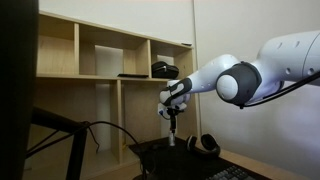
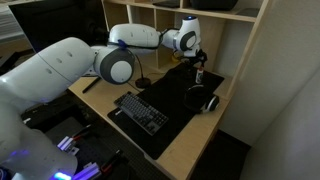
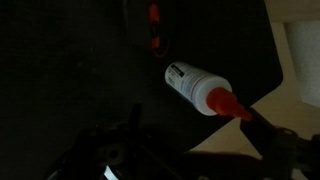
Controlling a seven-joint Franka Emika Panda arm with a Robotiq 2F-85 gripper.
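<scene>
A white bottle with a red nozzle cap appears in the wrist view, its nozzle reaching in front of or against the right-hand finger. My gripper is open, with its fingers apart; whether the nozzle touches the finger I cannot tell. From outside, the bottle looks upright on the dark desk mat, directly below the gripper. The other exterior view also has the bottle near the mat's far edge.
Black headphones lie close to the bottle on the desk's side edge. A keyboard rests on the mat nearer the arm's base. Behind stands a wooden shelf. A thin red-and-dark object lies beyond the bottle.
</scene>
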